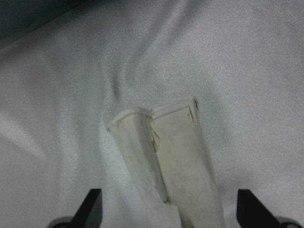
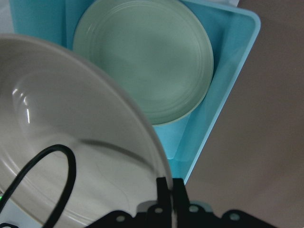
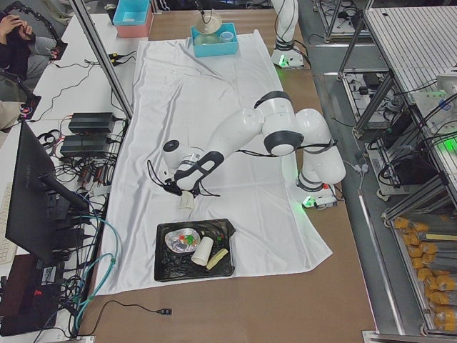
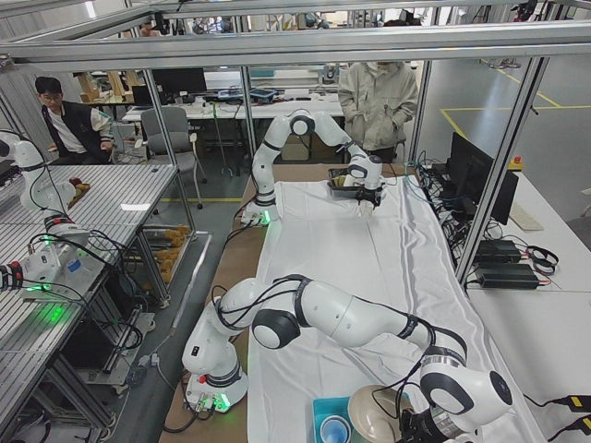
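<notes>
A folded off-white paper piece (image 1: pixel 185 161) lies on the white cloth; my left gripper hangs over it with its fingers apart on either side, nothing visibly held. Near the cloth's far end, my right gripper is shut on the rim of a cream bowl (image 2: pixel 80 118), held over a blue bin (image 2: pixel 228 57) containing a pale green plate (image 2: pixel 147 57); a blue cup (image 3: pixel 227 37) also shows in the bin.
A black tray (image 3: pixel 164 264) holding a foil dish, a white cup and a yellow item lies near the left gripper. The middle of the cloth (image 4: pixel 328 249) is clear. Monitors and cables line one side.
</notes>
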